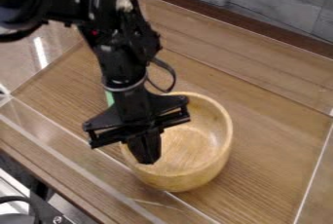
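A pale wooden bowl [196,145] stands on the wooden table near its front. My gripper [143,148] hangs over the bowl's left part with its fingertips low, near the left inner side. It is shut, and I see nothing between its fingers. Behind the arm, a small piece of a green object [109,98] peeks out, mostly hidden. Whether the fingertips touch the bowl, I cannot tell.
The table [267,150] is bare to the right and behind the bowl. A grey wall [247,9] runs along the back. The table's front edge and a black cable are at the lower left.
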